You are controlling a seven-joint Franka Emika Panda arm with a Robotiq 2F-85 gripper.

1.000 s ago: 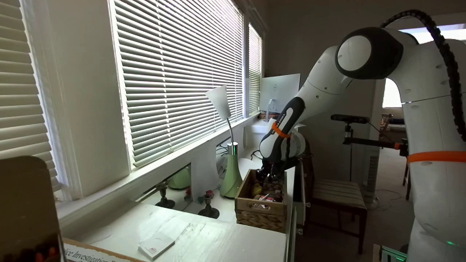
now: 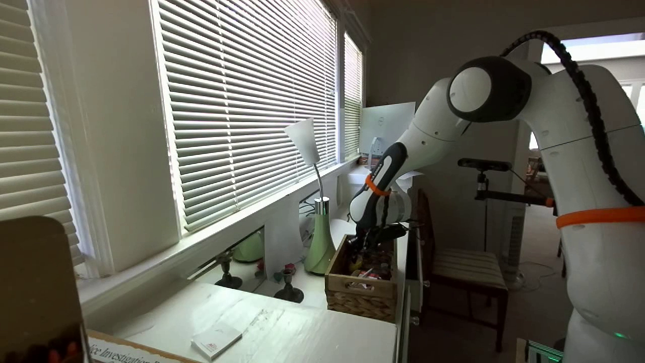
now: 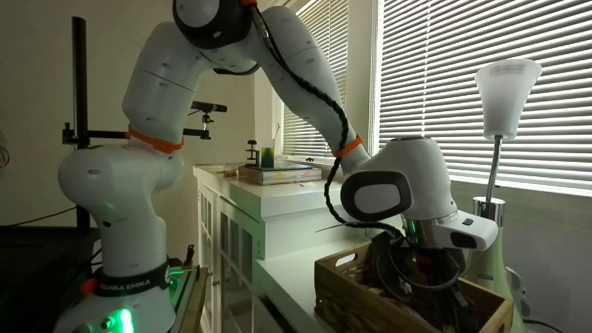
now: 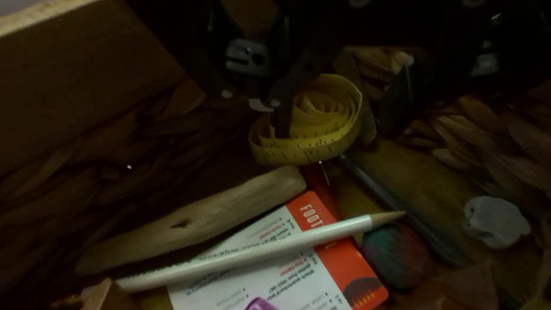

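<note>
In the wrist view a coiled yellow measuring tape (image 4: 315,139) lies in the dim basket. My open gripper reaches down over it, its dark fingers (image 4: 400,103) spread to either side. The left fingertip seems to dip inside the tape's loose outer loop; the right one stands apart from the coil. Whether either finger touches the tape is too dark to tell. From outside, the gripper (image 2: 364,245) is down inside the wooden-rimmed woven basket (image 2: 363,296), and the basket's wall (image 3: 369,302) hides part of it.
Below the tape in the wrist view are a piece of wood (image 4: 206,222), a white pencil (image 4: 248,253), a red-and-white card (image 4: 330,258) and a grey lump (image 4: 496,221). A green lamp (image 2: 320,245) stands close beside the basket. Open counter (image 2: 290,333) lies in front.
The arm has moved lower and slightly left in exterior view 1, and the gripper has sunk deeper into the basket. The basket and lamp have stayed put.
</note>
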